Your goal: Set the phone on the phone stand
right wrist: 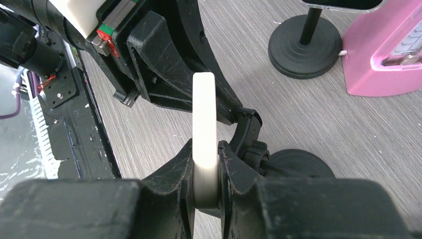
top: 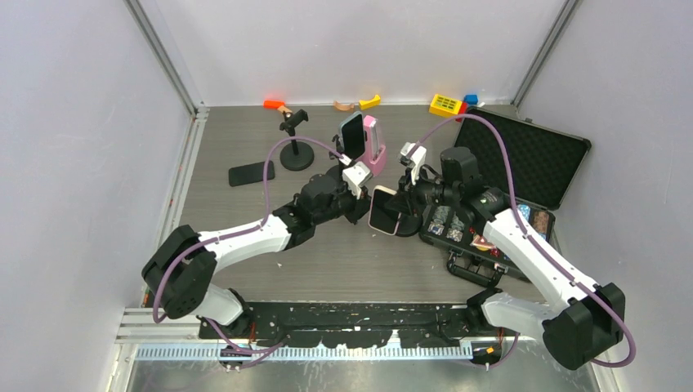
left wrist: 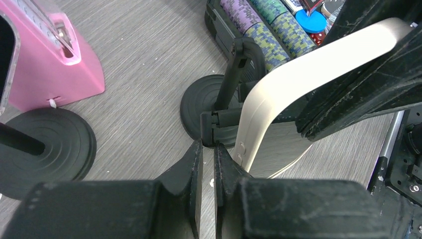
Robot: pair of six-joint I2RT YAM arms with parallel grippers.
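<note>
My right gripper [top: 402,204] is shut on a white-edged phone [right wrist: 204,109], held tilted over a black stand [left wrist: 226,89] with a round base [right wrist: 296,159]. My left gripper is at that stand's holder, its fingers nearly together with a narrow gap; whether it grips the holder I cannot tell. Another stand [top: 297,155] is empty at the back left. A phone [top: 352,135] rests upright on a middle stand, and a dark phone [top: 251,173] lies flat at the left.
A pink holder [top: 373,147] stands behind the middle. An open black case [top: 523,155] fills the right. Small coloured blocks [top: 446,105] line the back wall. The front left of the table is clear beside the left arm.
</note>
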